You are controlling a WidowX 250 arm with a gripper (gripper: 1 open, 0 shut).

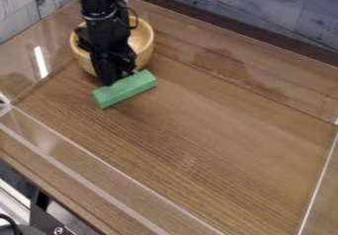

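Observation:
The black gripper [117, 69] hangs over the front part of a yellow bowl [138, 41] at the upper left, with its fingertips low, just behind a green block [125, 90]. The block lies on the wooden table in front of the bowl, slanting toward the right. The gripper looks shut; I see nothing held between its fingers, though the tips are small and dark.
The wooden table [224, 140] is clear across the right and front. Its left edge runs beside a pale area at the upper left, and dark cables show at the lower left corner.

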